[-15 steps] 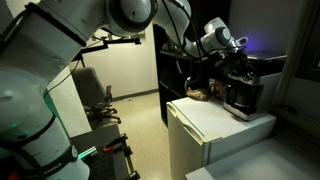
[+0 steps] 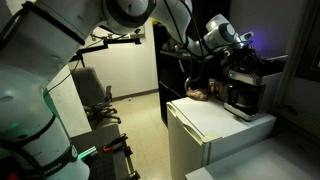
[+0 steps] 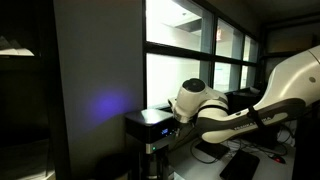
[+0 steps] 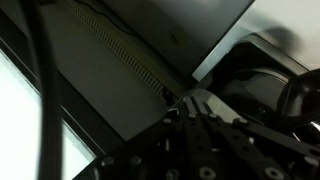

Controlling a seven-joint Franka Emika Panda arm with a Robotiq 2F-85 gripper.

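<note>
A black coffee maker (image 2: pixel 243 96) stands at the far end of the white counter. My gripper (image 2: pixel 238 66) is at its top, with the arm reaching over from the left. From the other side, the machine's boxy upper part (image 3: pixel 150 117) shows beside the arm's wrist. In the wrist view my gripper is shut, its fingertips close together with nothing visible between them. A dark, rounded opening (image 4: pixel 255 88) with a grey rim lies just beyond the fingers. Whether the fingers touch the machine cannot be told.
Several brownish items (image 2: pixel 199 94) sit behind the counter (image 2: pixel 208 112), left of the coffee maker. The counter's near part is clear. A wall and window (image 3: pixel 175 75) stand close behind the machine. Cables (image 3: pixel 205 155) lie near the arm.
Over the last second the wrist and gripper have shifted slightly at the coffee maker's top, and the gripper's dark outline has turned. The coffee maker's base stays in place.
</note>
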